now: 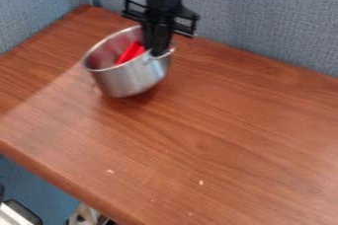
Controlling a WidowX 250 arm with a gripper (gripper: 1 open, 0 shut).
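Note:
A steel pot sits at the upper left of the wooden table, slightly tilted, with a red object inside it. The black gripper reaches down from the top to the pot's right rim. Its fingertips are at or behind that rim, so whether they grip it is hard to tell.
Grey-blue padded walls stand along the back and left of the table. The right half and front of the tabletop are clear. Some objects lie below the table's front-left edge.

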